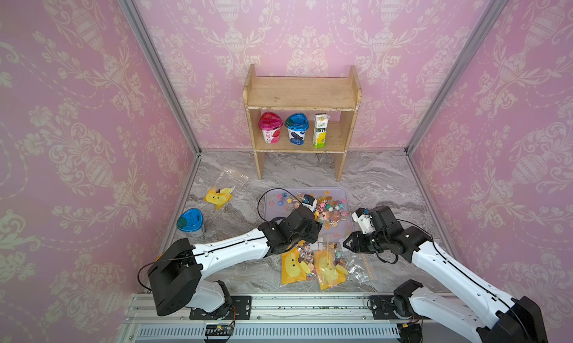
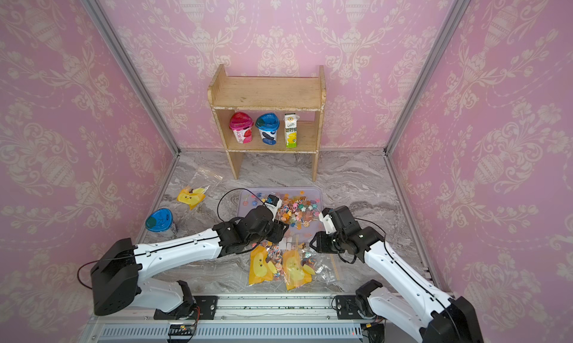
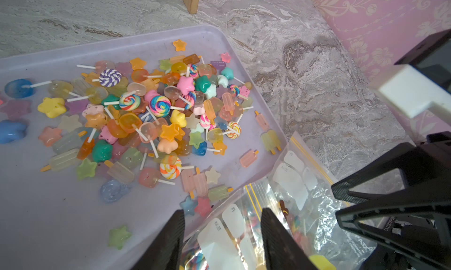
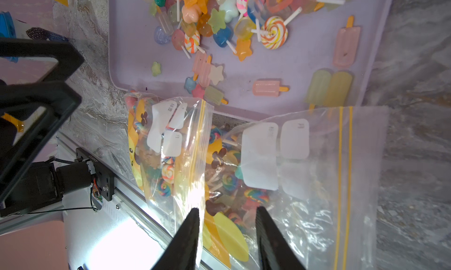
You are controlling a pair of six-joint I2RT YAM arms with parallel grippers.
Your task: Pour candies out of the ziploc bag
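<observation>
Two ziploc bags with candies lie on the marble counter at the front edge of the tray: a left bag (image 4: 164,171) and a right bag (image 4: 300,185). Many candies (image 3: 159,105) are spread on the lilac tray (image 3: 56,185). My left gripper hovers over the tray's front and the left bag, fingers apart, nothing seen held. My right gripper is above the bags, fingers apart, nothing seen between them.
Another yellow bag (image 1: 218,196) and a blue-lidded tub (image 1: 191,220) lie at left. A wooden shelf (image 1: 301,92) with two tubs and a carton stands at the back. Counter right of the tray is clear.
</observation>
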